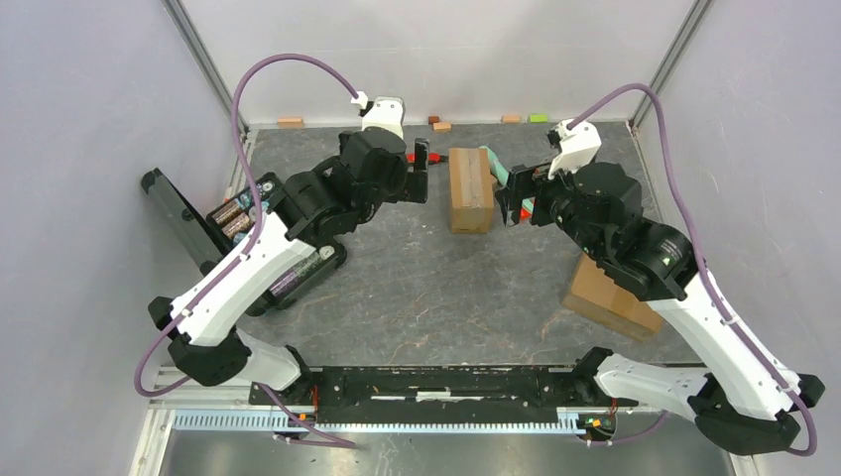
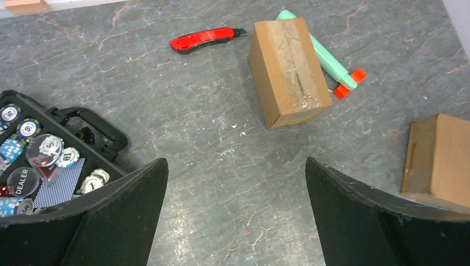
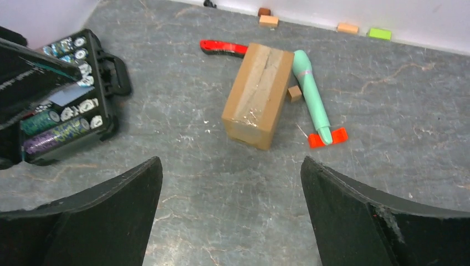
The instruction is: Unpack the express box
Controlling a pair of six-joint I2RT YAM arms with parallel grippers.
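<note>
A small brown cardboard box [image 1: 470, 190] stands near the back middle of the table, clear tape running along its closed top [image 2: 291, 61]. Behind it to the left lies a red utility knife with a black tip; in the right wrist view the box partly covers the knife [image 3: 217, 46]. My left gripper is open above the table, empty between its fingers. The right gripper also stands open and empty, on the box's right side in the top view. Neither gripper touches the box.
A mint-green stick [image 3: 313, 97] with a red piece [image 3: 339, 136] lies right of the box. An open black case of poker chips [image 1: 260, 213] sits at left, a larger carton [image 1: 613, 299] at front right. Small blocks [image 3: 269, 21] line the back wall. The table's middle is clear.
</note>
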